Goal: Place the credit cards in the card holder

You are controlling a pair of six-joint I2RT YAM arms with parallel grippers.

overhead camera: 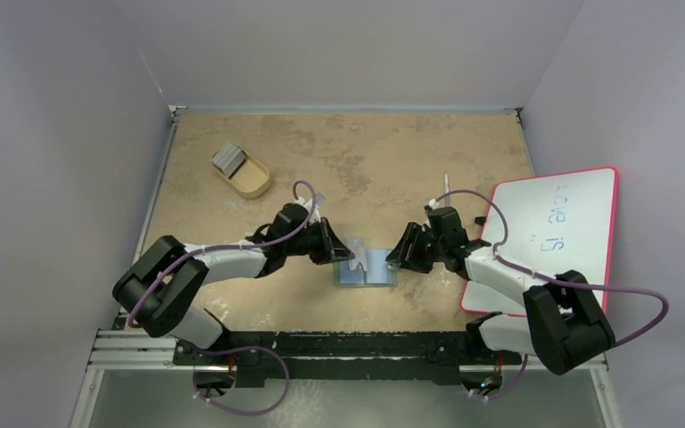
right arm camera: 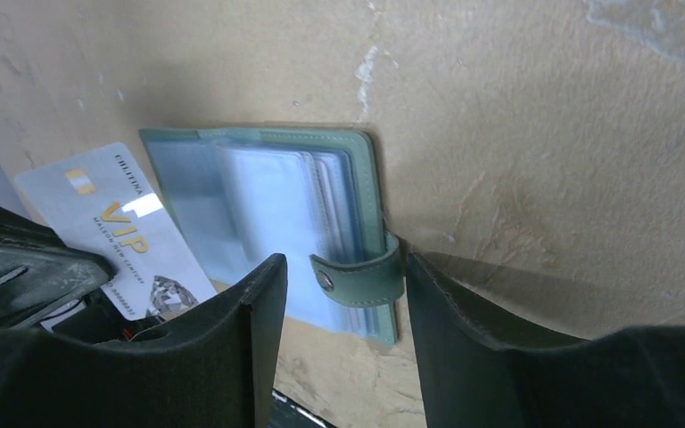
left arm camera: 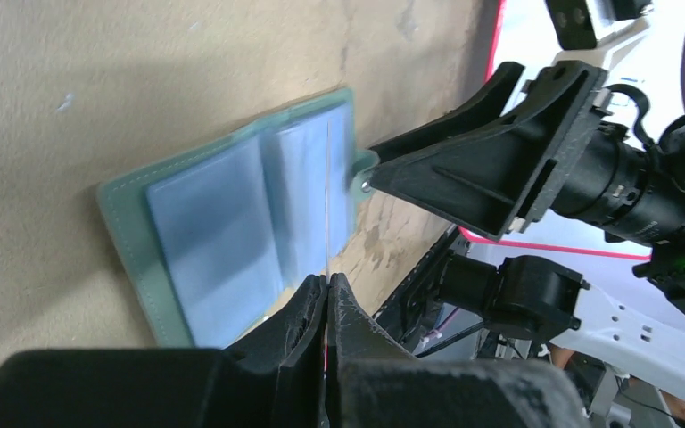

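Observation:
The green card holder [left arm camera: 125, 223] with blue pockets [overhead camera: 376, 276] lies open at the front middle. My left gripper [overhead camera: 343, 251] is shut on a thin credit card, printed VIP, held over the holder; it shows edge-on in the left wrist view. My right gripper [overhead camera: 401, 254] is at the holder's right end, its fingers [right arm camera: 259, 330] part open either side of the green strap [right arm camera: 357, 283]. Whether they touch it I cannot tell.
A small tan tray [overhead camera: 254, 181] with grey cards stands at the back left. A whiteboard [overhead camera: 553, 223] lies on the right. The back middle of the table is clear.

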